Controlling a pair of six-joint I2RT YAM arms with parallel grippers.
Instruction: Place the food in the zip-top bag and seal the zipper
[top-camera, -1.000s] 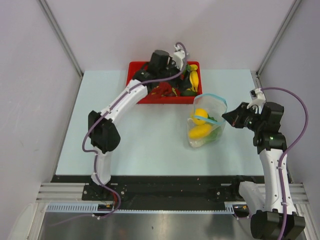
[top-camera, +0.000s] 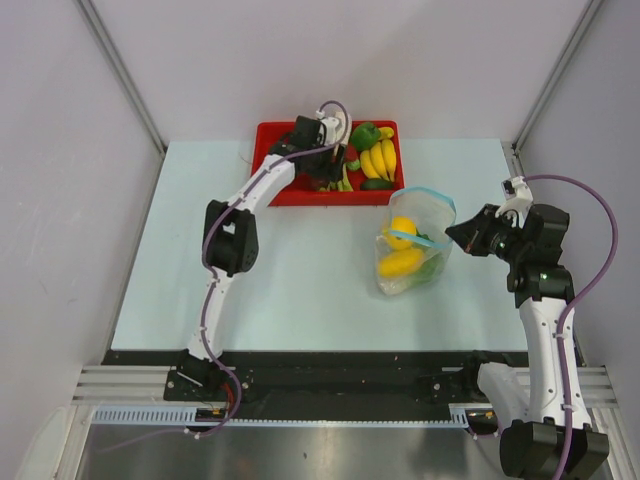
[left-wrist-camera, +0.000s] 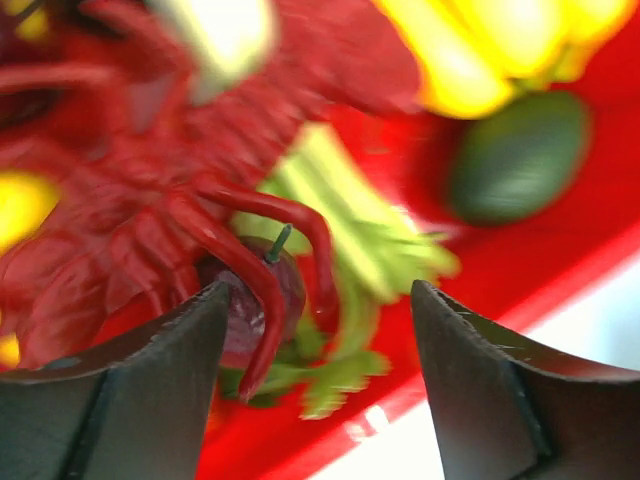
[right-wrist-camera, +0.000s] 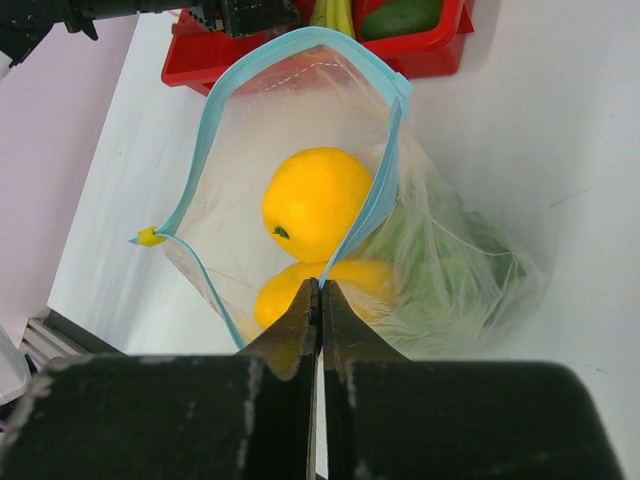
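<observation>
The zip top bag (top-camera: 415, 255) stands open on the table, with a round yellow fruit (right-wrist-camera: 316, 200), a longer yellow one and greens inside. My right gripper is shut on the blue zipper edge (right-wrist-camera: 372, 210) at its right side. My left gripper is part open inside the red bin (top-camera: 275, 197), its fingers over a dark purple round vegetable (left-wrist-camera: 240, 310) and the legs of a red toy lobster (left-wrist-camera: 270, 310). Celery-like stalks (left-wrist-camera: 340, 200), a dark green oval (left-wrist-camera: 515, 155) and bananas (top-camera: 383, 158) lie nearby.
The white table (top-camera: 300, 290) is clear left of the bag and in front of it. The bin sits at the back edge, behind the bag.
The left arm has shifted left within the bin, uncovering more of the bananas and green items at its right. The right arm and bag look unchanged.
</observation>
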